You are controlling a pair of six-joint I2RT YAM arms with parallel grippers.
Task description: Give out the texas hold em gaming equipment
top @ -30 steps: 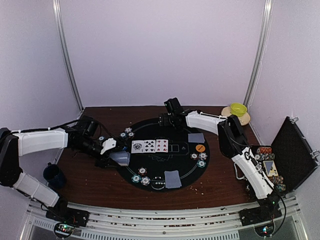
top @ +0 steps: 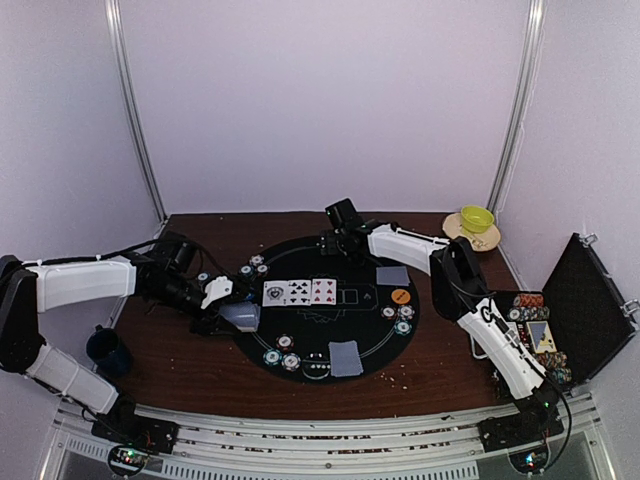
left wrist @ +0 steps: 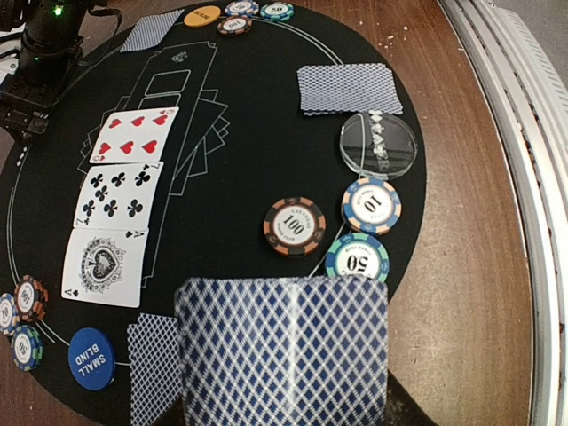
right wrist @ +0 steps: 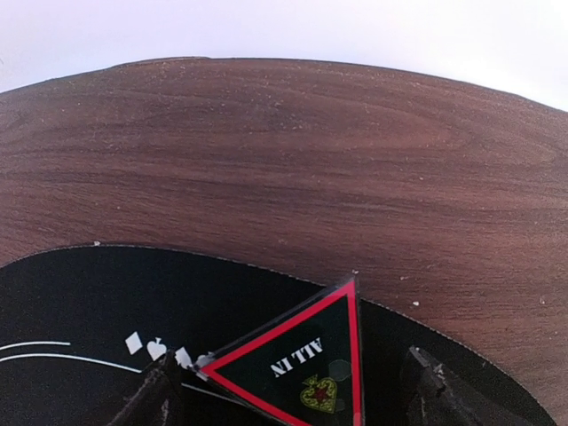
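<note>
My left gripper point(top: 222, 312) is shut on a deck of cards point(left wrist: 284, 351) with blue-white checked backs, held over the mat's left edge. At the mat's far side my right gripper stands open, one finger point(right wrist: 158, 390) on each side of the triangular ALL IN marker point(right wrist: 306, 355), with gaps to both. The marker rests by the mat's edge. Face up in a row lie the ace of spades point(left wrist: 105, 266), seven of clubs point(left wrist: 118, 197) and six of hearts point(left wrist: 133, 135). A blue SMALL BLIND button point(left wrist: 91, 358) and a clear dealer disc point(left wrist: 377, 145) lie on the mat.
Chips point(top: 404, 312) sit in small groups round the mat point(top: 320, 340), with face-down cards point(top: 346, 358) at the front. An open chip case point(top: 575, 310) stands right, a green bowl point(top: 477, 219) back right, a dark mug point(top: 108, 350) left.
My right arm has shifted slightly to the left, its gripper staying at the far side of the mat. The left arm and the deck it holds have not moved.
</note>
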